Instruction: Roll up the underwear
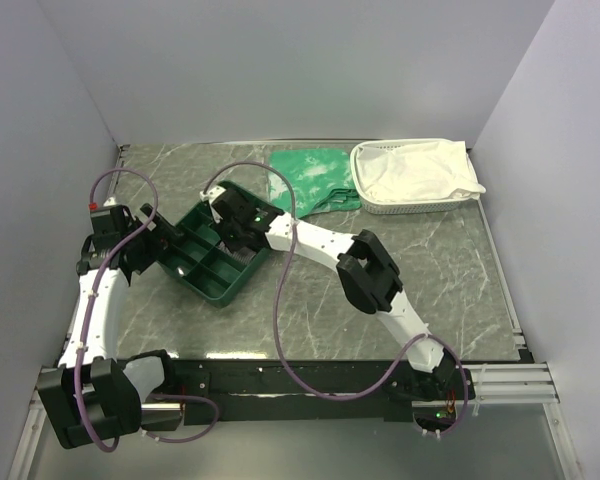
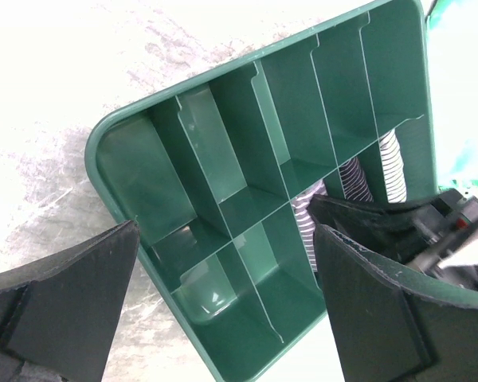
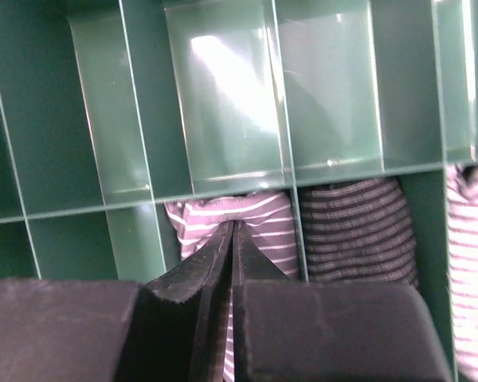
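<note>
A green divided organizer box [image 1: 216, 282] lies at the left of the table. In the right wrist view, striped rolled garments sit in its compartments: a mauve one [image 3: 267, 231], a dark one [image 3: 354, 227] and a white one [image 3: 470, 263]. My right gripper is down at the mauve one, shut on it at its upper part. My left gripper [image 1: 158, 226] hangs open over the box's left end, with nothing between its fingers in the left wrist view [image 2: 227, 270].
A green cloth [image 1: 305, 175] lies at the back middle. A white basket [image 1: 400, 205] holding white cloth stands at the back right. The table's right front area [image 1: 450, 290] is clear.
</note>
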